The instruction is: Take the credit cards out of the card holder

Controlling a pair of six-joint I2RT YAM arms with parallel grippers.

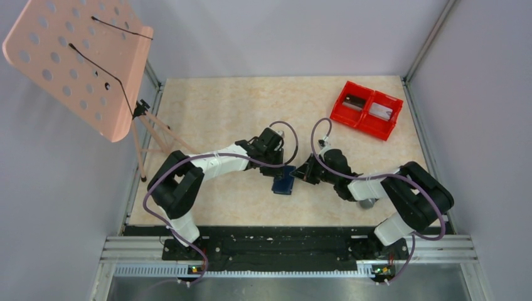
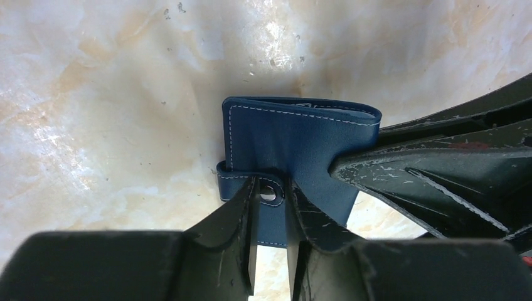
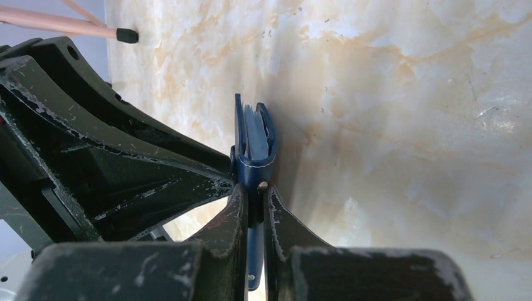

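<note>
The navy card holder [image 1: 283, 184] is between my two grippers, its strap [image 2: 237, 182] and round snap [image 2: 267, 193] facing my left arm. Pale card edges [image 3: 256, 128] show in its upper opening in the right wrist view. My right gripper is shut on the card holder's side edge. At the strap is my left gripper, slightly open, with the snap visible in the narrow gap between its fingertips. Whether those tips press on the strap is hard to tell. The strap appears to lie flat across the front.
A red two-compartment tray [image 1: 358, 125] stands at the back right, with a dark item in one part and a pale one in the other. At the left is a pink perforated stand [image 1: 81, 63] on a tripod. The table's back middle is free.
</note>
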